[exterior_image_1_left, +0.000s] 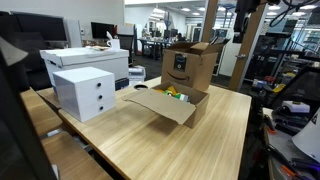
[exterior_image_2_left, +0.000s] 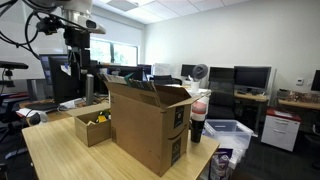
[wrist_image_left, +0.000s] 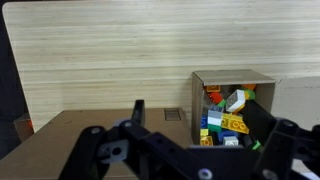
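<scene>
A low open cardboard box (exterior_image_1_left: 190, 116) stands on the wooden table, its wide flap folded out toward the front. Several coloured toy bricks (wrist_image_left: 232, 120) lie inside it, in blue, yellow, green, white, orange and red. High above the table, at the right in exterior view 1, hangs my gripper (exterior_image_1_left: 239, 36). The wrist view shows its dark fingers (wrist_image_left: 128, 135) spread well apart, so it is open, with nothing held between them. The right finger hides part of the box. The gripper is clear of the bricks and the box.
A tall cardboard box (exterior_image_2_left: 150, 132) with raised flaps stands beside the low box. White boxes (exterior_image_1_left: 86, 90) occupy the table's left side. Bare wooden tabletop (exterior_image_1_left: 135, 143) lies in front, with more free surface at the right.
</scene>
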